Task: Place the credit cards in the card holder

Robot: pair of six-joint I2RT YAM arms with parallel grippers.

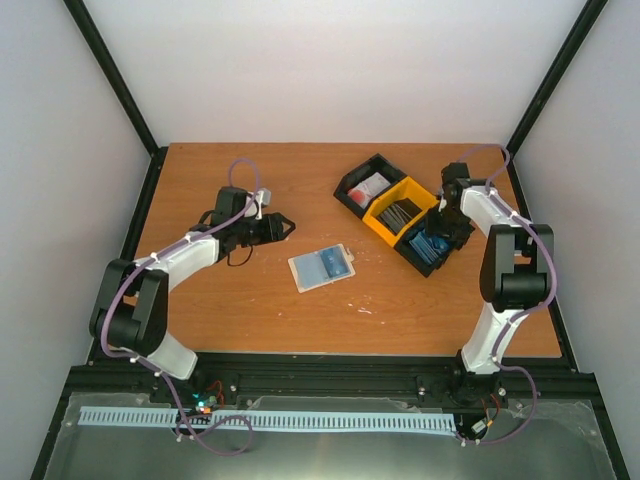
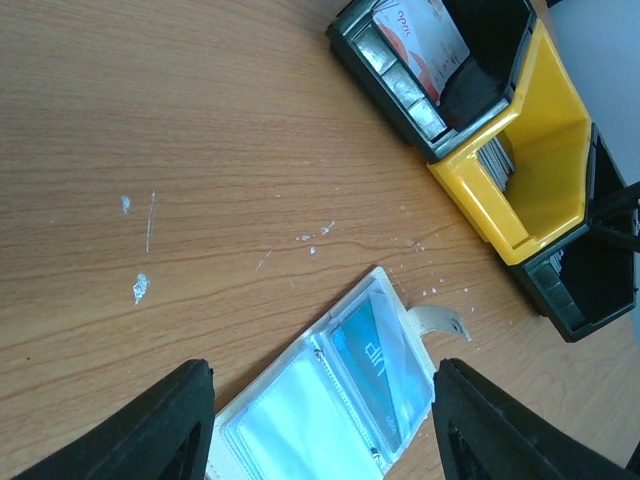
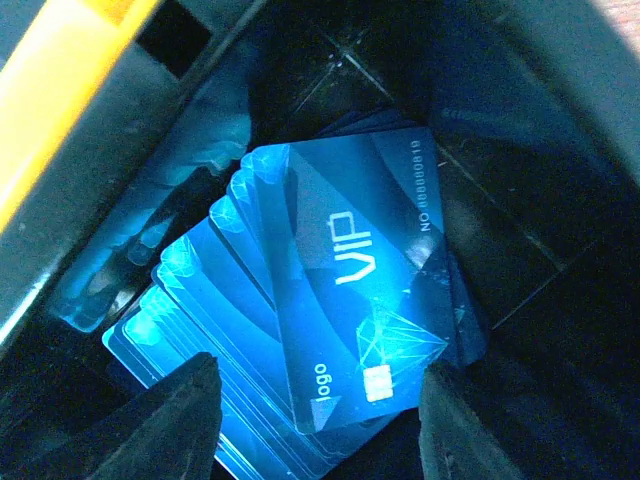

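Several blue VIP cards lie fanned in a pile inside the black bin nearest the right arm. Over that pile, my right gripper stands part open, its fingers apart near the cards' lower edges; I see no card clamped between them. The clear card holder rests flat on the table with a blue card showing in its upper pocket and a tab sticking out at one end. My left gripper is empty and open above the table, to the left of the holder in the top view.
A yellow bin with grey cards and another black bin with white-and-red cards adjoin the blue cards' bin in a diagonal row. Bin walls surround the right gripper closely. Open wooden table lies around the holder.
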